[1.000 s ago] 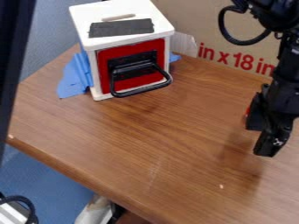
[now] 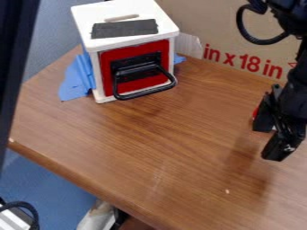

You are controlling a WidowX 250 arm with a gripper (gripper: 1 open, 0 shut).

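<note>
A black robot gripper [image 2: 274,135] hangs low over the wooden table [image 2: 144,171] at the right edge of the camera view, its fingers pointing down. Whether it is open or shut is hard to make out. A small red-orange object, mostly hidden, shows just behind it. At the back left stands a white toy oven [image 2: 122,25] with a red front [image 2: 146,82], a black handle bar across it and a dark pad on top.
Blue tape [image 2: 75,81] lies beside and behind the oven. A cardboard panel [image 2: 221,40] with red print stands along the back. The middle and front of the table are clear. Cables and white clutter sit off the table's lower-left edge.
</note>
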